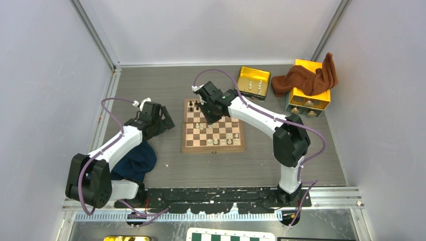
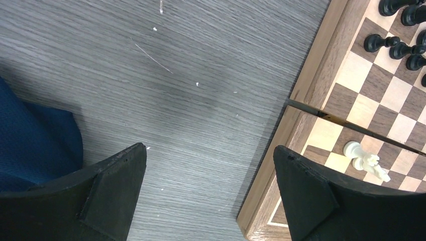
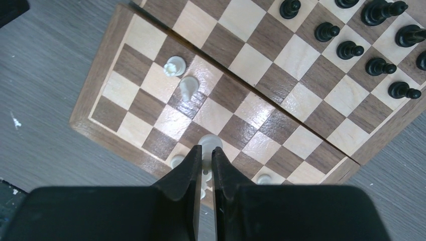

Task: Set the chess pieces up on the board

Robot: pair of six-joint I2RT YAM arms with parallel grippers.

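The wooden chessboard (image 1: 213, 145) lies mid-table, black pieces (image 3: 377, 12) on its far half, several white pieces on the near half. My right gripper hangs over the white half; in the right wrist view its fingertips are close together at a white piece (image 3: 210, 142), and whether they grip it is unclear. A white rook (image 3: 174, 67) and another white piece (image 3: 189, 88) stand near the seam. My left gripper is open and empty over the table left of the board.
A yellow tray (image 1: 253, 75) with white pieces sits behind the board. Drawer boxes (image 1: 306, 100) with a brown cloth (image 1: 306, 78) are at the back right. A blue cloth (image 1: 133, 163) lies at the near left.
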